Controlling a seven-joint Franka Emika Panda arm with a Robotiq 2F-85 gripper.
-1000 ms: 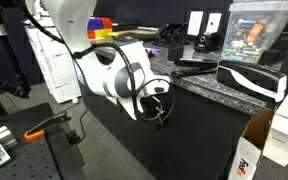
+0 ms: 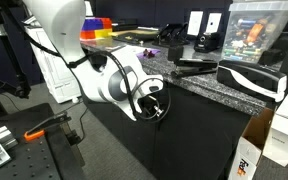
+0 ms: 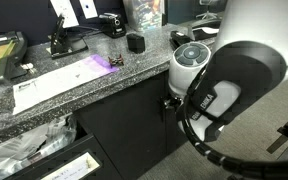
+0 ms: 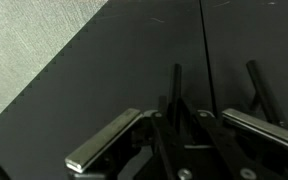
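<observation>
A dark cabinet front (image 2: 199,130) stands below the speckled countertop. In the wrist view, a slim black handle (image 4: 177,78) runs up from between the fingers of my gripper, which is shut on it. A second black handle (image 4: 262,90) lies to the right, across a dark vertical seam, apart from the fingers. From outside, my gripper (image 2: 161,118) is low against the cabinet face, dark on dark, and the white arm hides part of it. In the other exterior view the arm covers much of the cabinet (image 3: 134,110) near the gripper (image 3: 170,103).
On the countertop (image 3: 59,85) are papers (image 3: 64,82), a small black box (image 3: 136,43) and a clear tub (image 2: 256,30). A black-and-white case (image 2: 251,79) and cardboard box (image 2: 248,150) stand at the right. An open drawer (image 3: 64,165) shows at lower left. Grey floor is clear before the cabinet.
The white arm has shifted a little to the left and lower in exterior view 1. Its gripper remains close to the cabinet face; the countertop objects have not moved.
</observation>
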